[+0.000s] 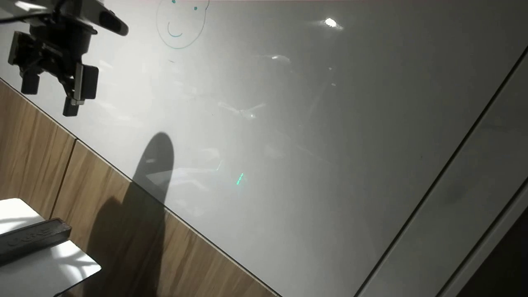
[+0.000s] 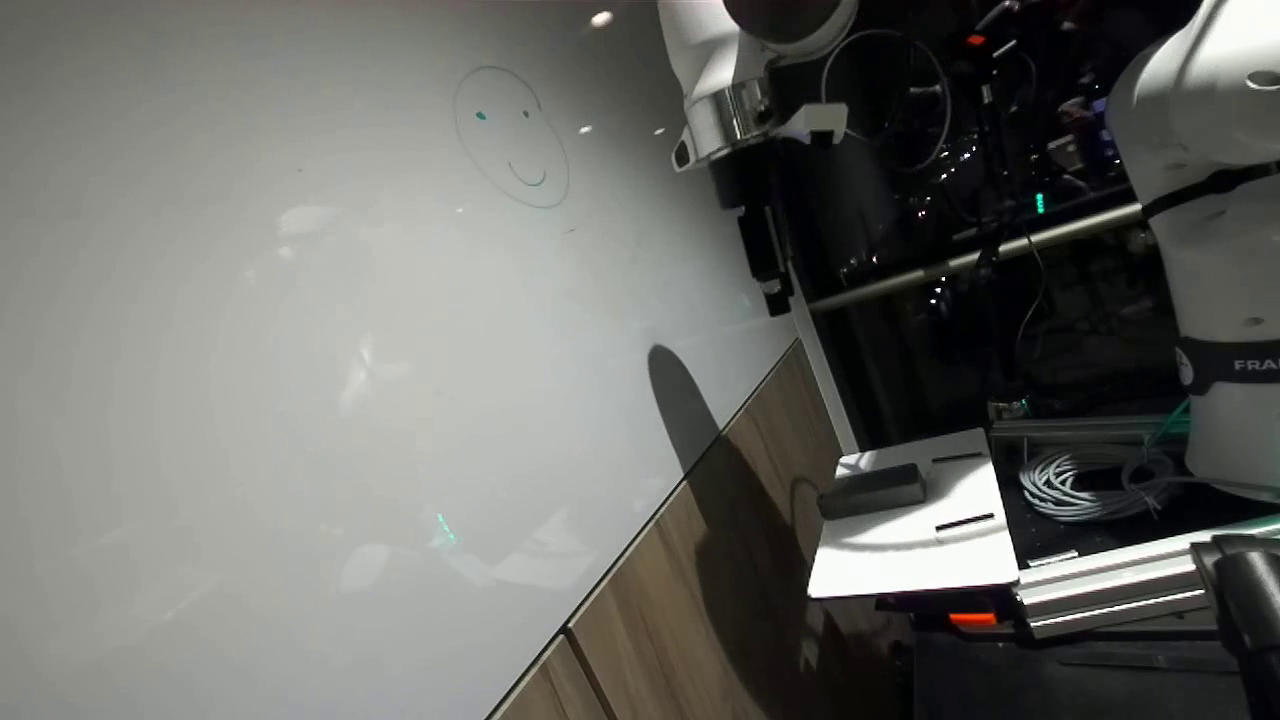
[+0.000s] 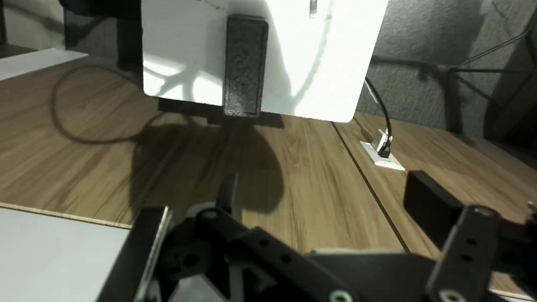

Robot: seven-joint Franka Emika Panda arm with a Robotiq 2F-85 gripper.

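A black oblong block (image 3: 245,65), which looks like a whiteboard eraser with raised lettering, lies on a white plate (image 3: 322,95) in the wrist view. Its near end reaches the plate's edge. Nearer the camera and apart from it, my gripper stands open in the lower part of that view, nothing between its fingers. Exterior view 1 has the gripper (image 1: 52,94) at the upper left, in front of the whiteboard (image 1: 297,148) and well above the block (image 1: 34,237). A smiley face (image 2: 513,138) is drawn on the board in exterior view 2.
Wood panelling (image 1: 119,198) runs below the whiteboard and carries the arm's shadow. A wall socket with a plugged-in cable (image 3: 385,138) sits near the plate's corner. In exterior view 2, a coiled cable (image 2: 1086,480) and the base and shoulder of my white arm (image 2: 1224,216) are on the right.
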